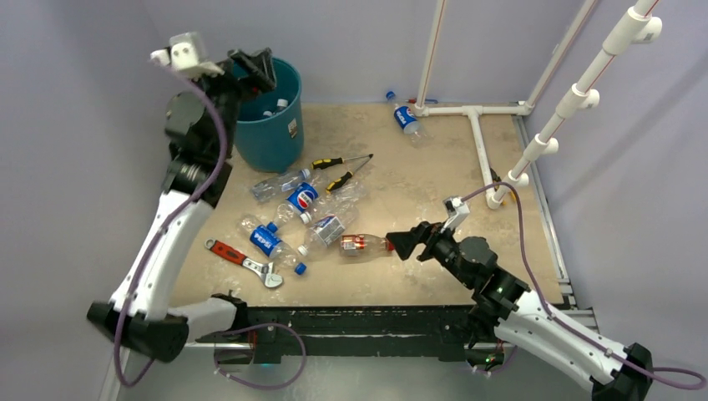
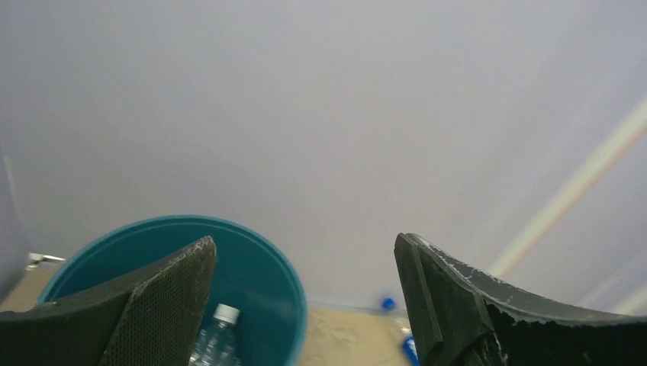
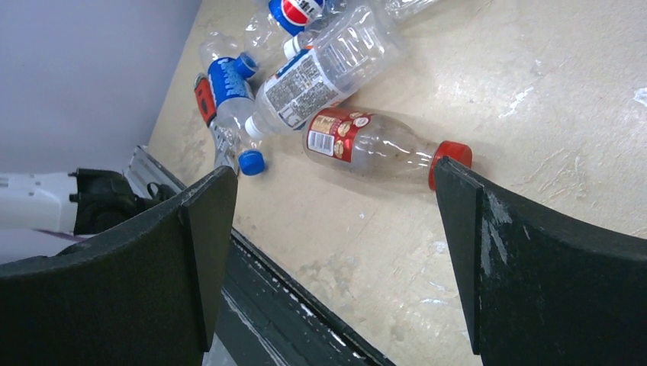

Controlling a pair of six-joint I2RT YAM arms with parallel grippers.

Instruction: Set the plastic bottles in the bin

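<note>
My left gripper is open and empty, raised at the near-left rim of the teal bin (image 1: 267,134), which holds bottles (image 2: 217,335). Several plastic bottles lie on the table: a clear one (image 1: 280,184), Pepsi bottles (image 1: 302,197), a large labelled bottle (image 1: 328,230) and a red-labelled bottle (image 1: 361,245). A further Pepsi bottle (image 1: 405,119) lies at the back, by the white pipes. My right gripper stands open just over the red-capped end of the red-labelled bottle, with nothing gripped.
Two screwdrivers (image 1: 330,163) lie among the bottles, a wrench (image 1: 235,256) at the front left. A white pipe frame (image 1: 479,150) stands along the back and right. Bare tabletop (image 1: 426,192) spreads across the middle right.
</note>
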